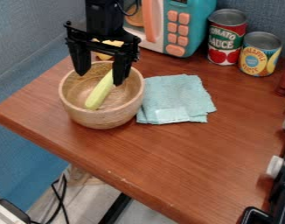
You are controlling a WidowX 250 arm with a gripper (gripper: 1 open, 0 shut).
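A wooden bowl (86,109) sits on the table's left half with a pale yellow-green, elongated object (100,91) lying in it. My black gripper (100,72) is over the bowl, its two fingers spread apart, one on either side above the object, with nothing visibly held between them.
A folded light blue cloth (176,101) lies right of the bowl. A teal toy microwave (169,26), a tomato sauce can (225,39) and a yellow can (260,56) stand at the back. Black equipment (274,197) lines the right edge. The front of the table (180,166) is clear.
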